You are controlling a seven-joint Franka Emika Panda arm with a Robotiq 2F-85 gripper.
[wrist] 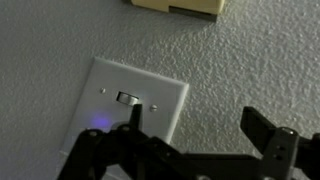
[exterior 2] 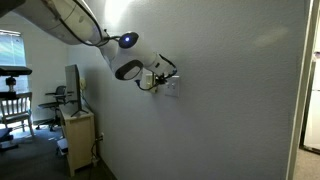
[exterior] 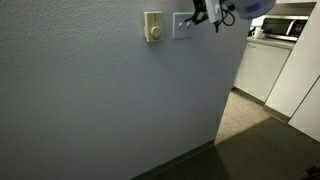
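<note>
A white wall plate (wrist: 150,92) fills the left-middle of the wrist view, with a small toggle switch (wrist: 128,99) on it and a purple glow lower down. My gripper is open, its dark fingers spread. The left finger (wrist: 134,138) overlaps the plate beside the toggle; the right one (wrist: 262,130) is over bare wall. Whether either touches the plate cannot be told. Nothing lies between the fingers. In exterior view 1 the plate (exterior: 182,27) shows at the top, with the gripper by its upper right. Exterior view 2 also shows the gripper (exterior 2: 166,70) close above the plate (exterior 2: 172,89).
A beige dial box (exterior: 154,26) is mounted on the wall just left of the plate. The grey wall (exterior: 90,90) is otherwise bare. Beyond its right edge are white cabinets (exterior: 262,68) and a microwave (exterior: 284,27). A cable hangs along the arm.
</note>
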